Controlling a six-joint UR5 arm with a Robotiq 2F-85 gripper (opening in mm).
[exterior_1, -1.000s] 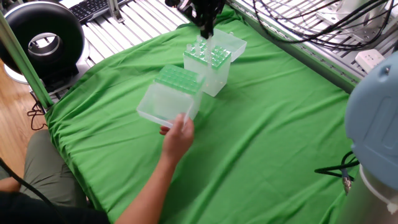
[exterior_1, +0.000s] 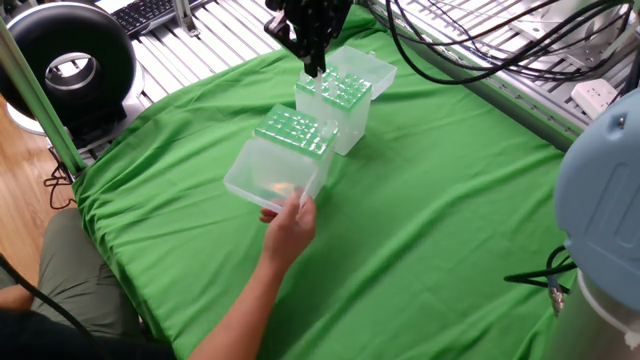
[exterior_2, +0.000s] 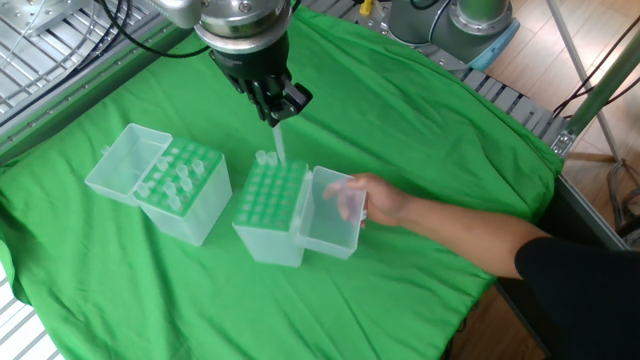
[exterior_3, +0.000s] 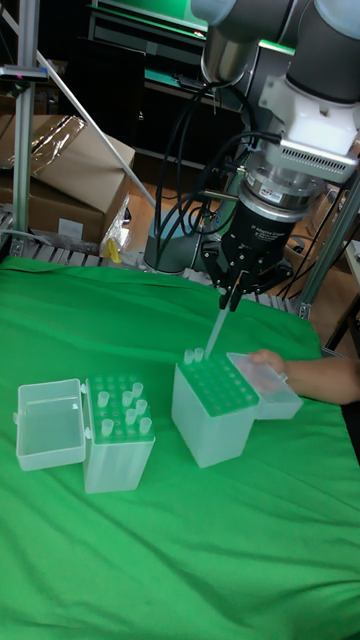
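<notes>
My gripper (exterior_3: 228, 300) is shut on a slender translucent pipette tip (exterior_3: 216, 333), which hangs slightly tilted. Below it stands a translucent tip box with a green rack (exterior_2: 272, 190). Two short tips (exterior_2: 266, 158) stand at one corner of that rack, and the held tip's lower end is right beside them; whether it has entered a hole I cannot tell. A person's hand (exterior_1: 290, 229) grasps the open lid (exterior_2: 330, 215) of this box. A second box with a green rack (exterior_3: 119, 409) holds several upright tips (exterior_3: 133, 403); its lid (exterior_3: 50, 425) is open too.
Green cloth (exterior_1: 430, 230) covers the table, with free room in front of and around the boxes. The person's forearm (exterior_2: 465, 232) reaches in from the side. Black cables (exterior_1: 480, 60) run along the table's far edge in exterior view 1.
In exterior view 1 my gripper has moved left from its place one second ago. The hand-held box has shifted slightly right and turned a little.
</notes>
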